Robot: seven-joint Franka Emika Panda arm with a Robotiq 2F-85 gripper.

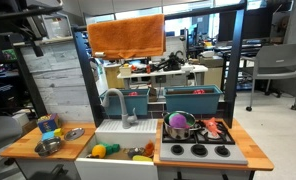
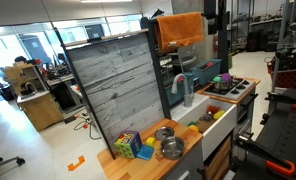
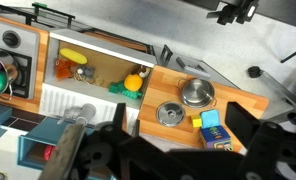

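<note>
In the wrist view my gripper stands open, its dark fingers far apart with nothing between them. It looks down from well above the counter. Between and beyond the fingers are a metal bowl [image 3: 197,93] and a flat round metal lid or dish [image 3: 170,113]. A yellow box [image 3: 216,137] and a small blue item [image 3: 210,119] lie closer to the right finger. Toy food lies in the white sink [image 3: 100,53], including an orange fruit [image 3: 134,82] and a yellow piece [image 3: 76,57]. The dark arm [image 1: 16,45] is high at upper left in exterior view 1.
A pot [image 1: 178,124] with a purple item sits on the stove [image 1: 200,147], right of the sink. Behind stand the faucet [image 1: 123,108] and teal bins [image 1: 193,102]. An orange towel [image 1: 128,37] hangs from the frame above. The wooden counter's front edge has a metal bowl near it.
</note>
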